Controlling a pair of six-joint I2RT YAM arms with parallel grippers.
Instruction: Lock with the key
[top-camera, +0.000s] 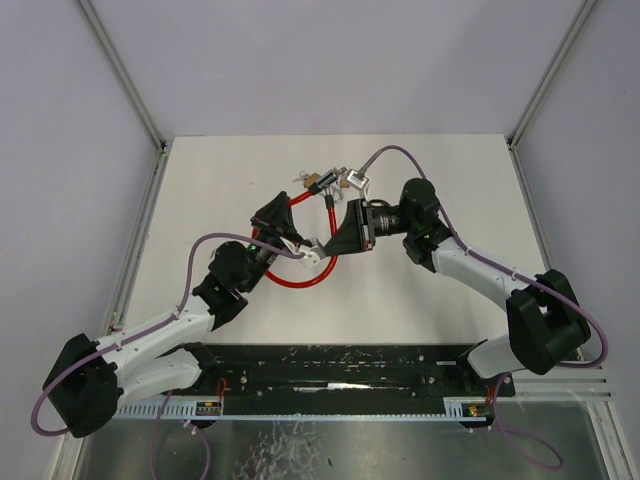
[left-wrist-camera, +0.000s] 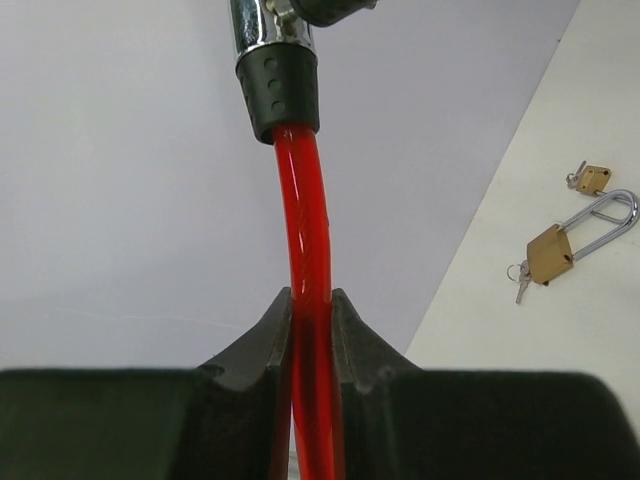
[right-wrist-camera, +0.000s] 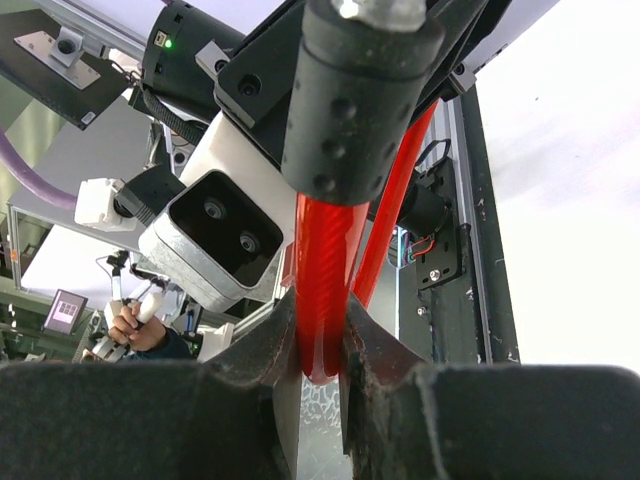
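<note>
A red cable lock (top-camera: 299, 283) forms a loop between my grippers in the top view. My left gripper is shut on the red cable below its black end sleeve and metal fitting (left-wrist-camera: 276, 92). My right gripper is shut on the cable below another dark sleeve (right-wrist-camera: 350, 110). In the top view the lock's metal head (top-camera: 325, 179) is at the top of the loop; whether its ends are engaged is unclear. Two brass padlocks, a small one (left-wrist-camera: 594, 180) and a long-shackle one (left-wrist-camera: 549, 255) with keys (left-wrist-camera: 522, 283), lie on the white board.
The white board (top-camera: 450, 170) is clear around the loop apart from the padlocks behind it. Both arms crowd the middle, close to each other, above the board. A dark rail (top-camera: 330, 360) runs along the front edge.
</note>
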